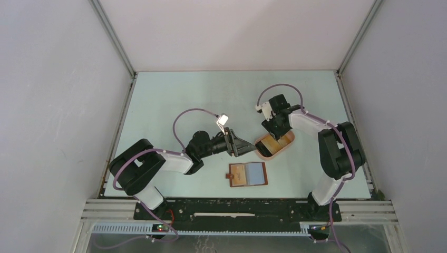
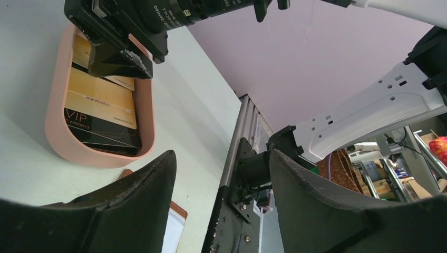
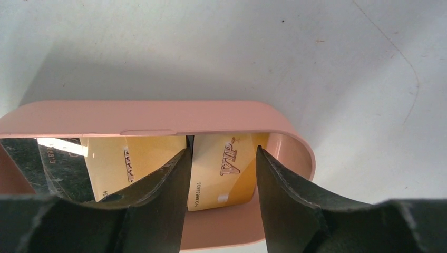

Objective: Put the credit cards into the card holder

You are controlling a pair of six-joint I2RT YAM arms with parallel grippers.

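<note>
A pink oval tray (image 2: 54,113) holds several gold and black cards; in the left wrist view a gold card (image 2: 100,97) overlaps a black VIP card (image 2: 103,129). Over the tray's far end is my right gripper (image 1: 278,138), its fingers parted. From the right wrist view, one gold VIP card (image 3: 226,168) shows between those fingers, lying in the tray, not gripped. My left gripper (image 1: 245,150) stands open just left of the tray, empty, fingers apart. The card holder (image 1: 248,174), brown-edged and lying open, is on the table in front of the tray.
Black and gold cards (image 3: 132,163) lie further along the tray. The tray's raised rim (image 3: 158,118) runs close by the right fingers. Bare white table (image 1: 184,95) spreads behind and to the left.
</note>
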